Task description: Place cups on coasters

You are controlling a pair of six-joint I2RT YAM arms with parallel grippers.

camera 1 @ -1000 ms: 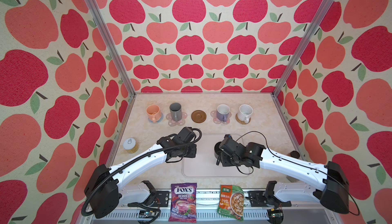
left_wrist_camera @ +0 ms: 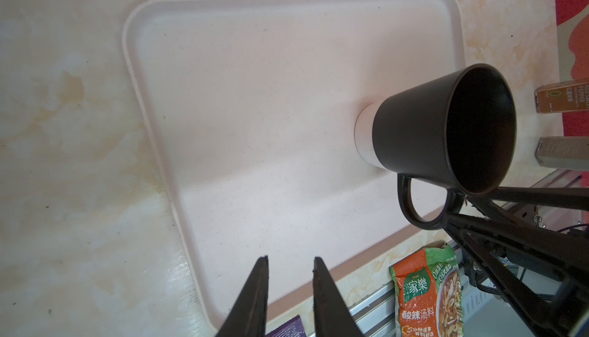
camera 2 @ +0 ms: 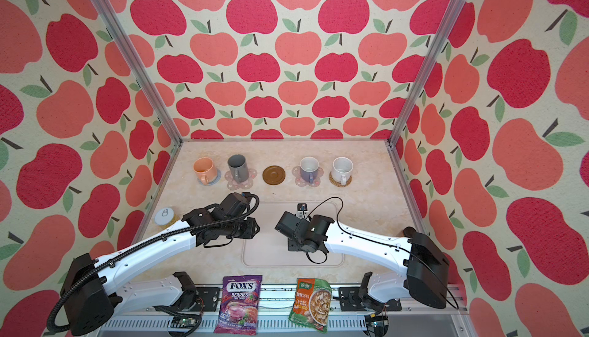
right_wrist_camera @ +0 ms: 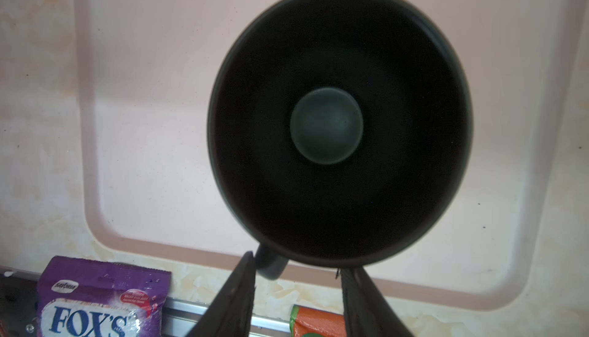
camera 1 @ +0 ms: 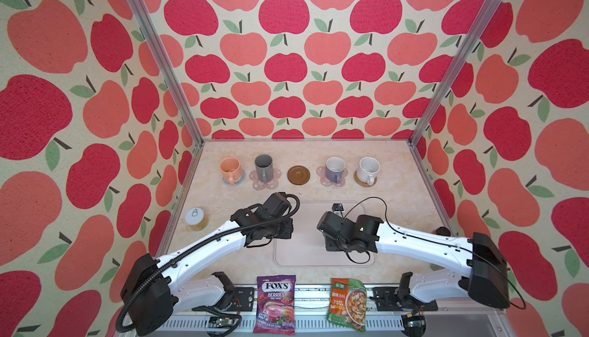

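A black mug [left_wrist_camera: 423, 134] with a white base stands upright on the pale pink tray [left_wrist_camera: 263, 103], its handle [right_wrist_camera: 270, 262] toward the front. Over that handle, my right gripper is open, and the handle shows between its fingers in the right wrist view; whether they touch it I cannot tell. My left gripper hovers over the tray's left side, partly open and empty. At the back lies a bare brown coaster [camera 1: 298, 175]. Beside it, a peach mug [camera 1: 230, 168], grey mug [camera 1: 263, 166], lavender mug [camera 1: 335, 169] and white mug [camera 1: 368, 168] each sit on a coaster.
A can [camera 1: 195, 217] stands at the far left and a small dark object [camera 1: 443, 231] at the right. Along the front edge lie a purple candy bag [camera 1: 275, 303] and a green-orange packet [camera 1: 347, 303]. Tabletop between tray and coasters is clear.
My right arm has shifted left over the black mug, hiding more of it from above. The left arm has edged slightly left. The mugs at the back have not moved.
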